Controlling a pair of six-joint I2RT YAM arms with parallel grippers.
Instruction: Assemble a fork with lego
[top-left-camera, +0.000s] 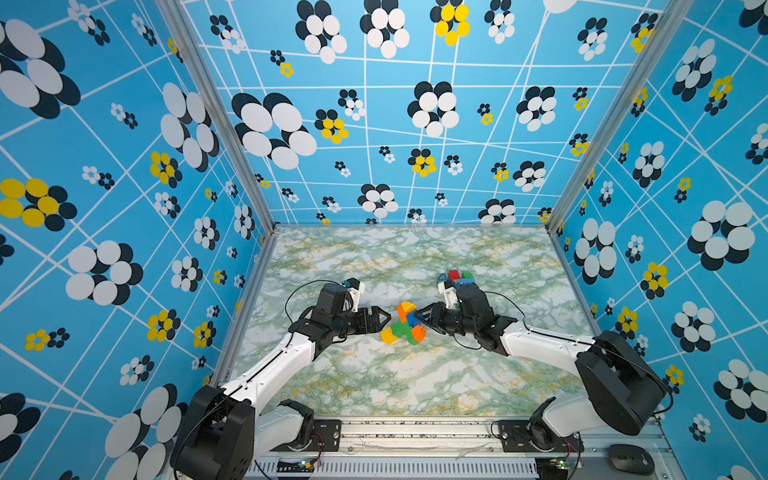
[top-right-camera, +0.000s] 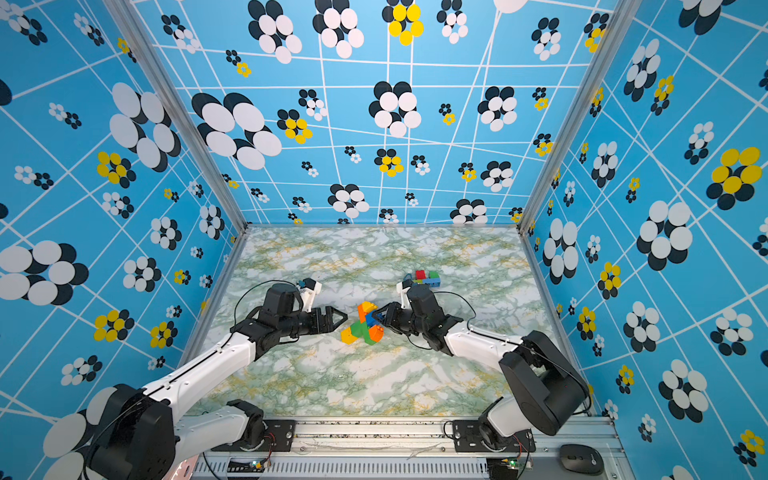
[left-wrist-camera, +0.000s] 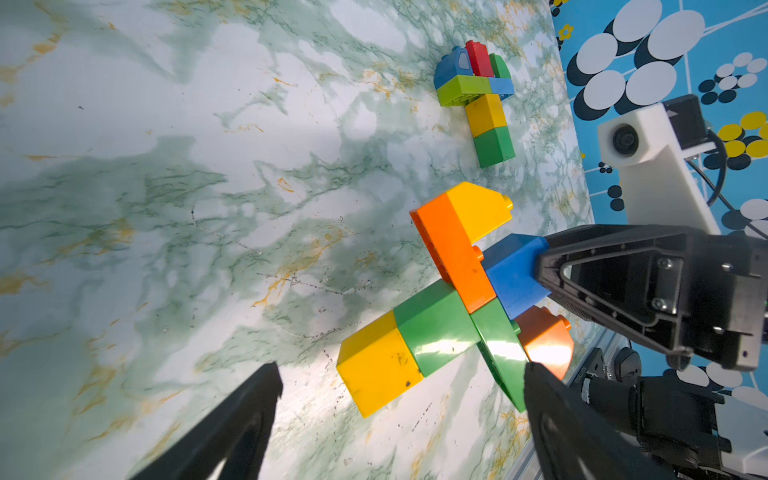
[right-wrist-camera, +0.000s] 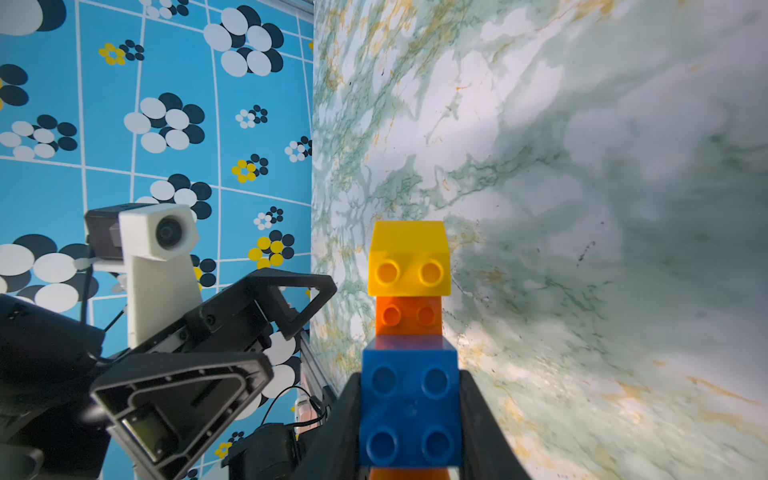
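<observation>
A brick assembly lies at the table's centre: yellow (left-wrist-camera: 376, 364) and green (left-wrist-camera: 432, 324) in line, crossed by orange (left-wrist-camera: 452, 252), a green piece (left-wrist-camera: 500, 352), yellow (left-wrist-camera: 476, 208) and orange (left-wrist-camera: 548, 344) end pieces, and a blue brick (left-wrist-camera: 508, 276). My right gripper (top-right-camera: 378, 314) is shut on that blue brick, which fills its fingertips in the right wrist view. My left gripper (top-right-camera: 334, 318) stands open just left of the assembly, nothing between its blurred fingers in the left wrist view.
A cluster of blue, red, green and yellow bricks (left-wrist-camera: 480, 80) lies behind my right arm. The marble table (top-left-camera: 328, 248) is clear at the back, left and front. Patterned walls enclose three sides.
</observation>
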